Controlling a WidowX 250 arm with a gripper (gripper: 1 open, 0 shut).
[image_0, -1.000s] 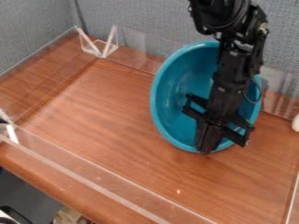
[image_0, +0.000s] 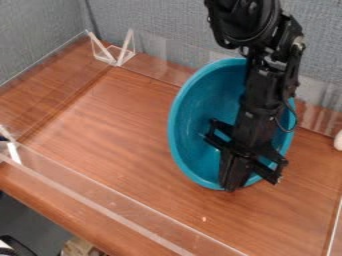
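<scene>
A large teal bowl (image_0: 189, 125) is tipped up on its side at the right of the wooden table, near the back. My black gripper (image_0: 233, 176) reaches down in front of its hollow, with the fingertips low at the bowl's lower rim. The fingers look shut, with nothing visible between them, though dark parts hide much of the detail.
The wooden table (image_0: 107, 150) is clear on the left and front. A white wire object (image_0: 112, 52) is at the back left. A white item (image_0: 337, 140) sits at the right edge, and grey walls enclose the back and left.
The arm and bowl have shifted only very slightly, with the gripper's tips a little lower than before.
</scene>
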